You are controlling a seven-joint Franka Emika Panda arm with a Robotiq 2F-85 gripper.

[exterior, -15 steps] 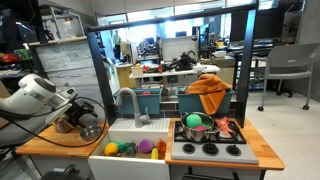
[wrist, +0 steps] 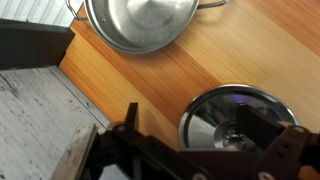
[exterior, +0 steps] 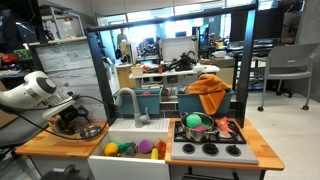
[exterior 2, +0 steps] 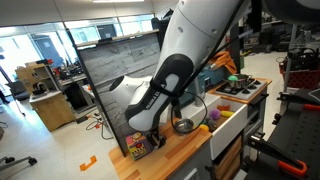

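Note:
In the wrist view a silver two-handled pot (wrist: 140,15) stands on the wooden counter, empty inside. Below it lies a round lid (wrist: 202,130), shiny steel with a bright metal rim. My gripper is open above the lid, its fingers spread wide and one of them (wrist: 250,122) covering part of the lid. No object is seen held between the fingers. From the side, the pot (exterior 2: 185,125) sits to the right of the arm's end, near the sink. Whether my fingers touch the lid cannot be told.
A colourful box (exterior 2: 137,145) stands beside the arm near the dark panel. The white sink (exterior: 112,165) holds several coloured toy items. Beyond it is a stove (exterior: 205,150) with a green-filled pot (exterior: 195,122). A tall faucet (exterior: 134,105) rises behind the sink.
My arm's end has shifted left in exterior view 1, away from the pot and towards the counter's left end. The sink and stove things have not moved.

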